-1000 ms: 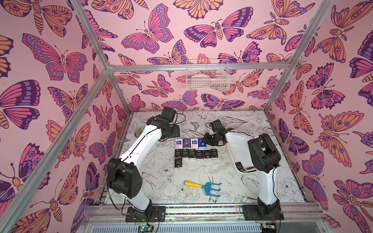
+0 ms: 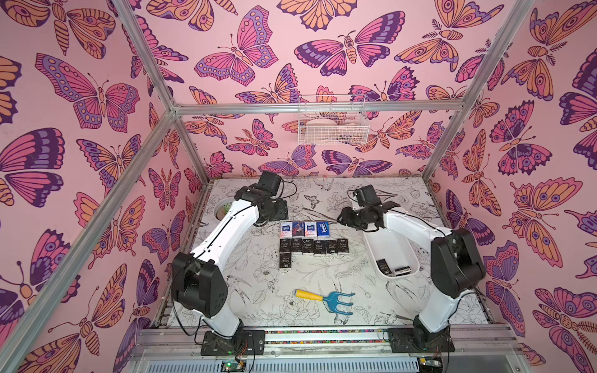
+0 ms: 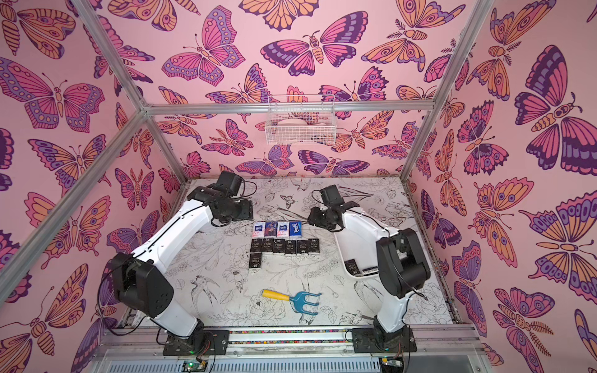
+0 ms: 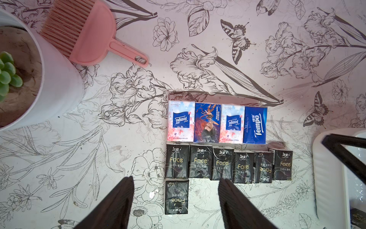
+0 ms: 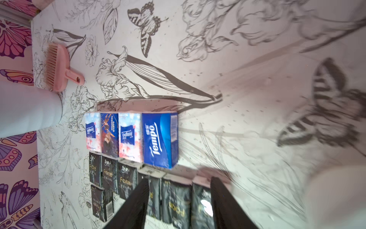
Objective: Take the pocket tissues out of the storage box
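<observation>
The white storage box (image 2: 390, 239) stands on the right of the table, with black tissue packs (image 2: 384, 267) visible at its near end; my right arm covers part of it. Outside it, a row of Tempo packs (image 4: 205, 122) lies flat on the table, the blue one (image 5: 159, 139) at its right end. Black Face packs (image 4: 200, 162) line up below that row, with a single black pack (image 4: 176, 197) under the leftmost. My right gripper is open and empty, near the box's far-left corner. Left of the packs, my left gripper is open, also holding nothing.
A blue fork with yellow handle (image 2: 323, 298) lies at the front. A plant pot (image 4: 57, 76) and pink brush (image 4: 93, 34) are at the back left. A wire basket (image 2: 332, 130) hangs on the back wall. Free table lies left of the black packs.
My right gripper has moved right, away from the blue Tempo pack, which shows more fully now. The right arm's elbow has swung right, over the box's side. The left arm looks still.
</observation>
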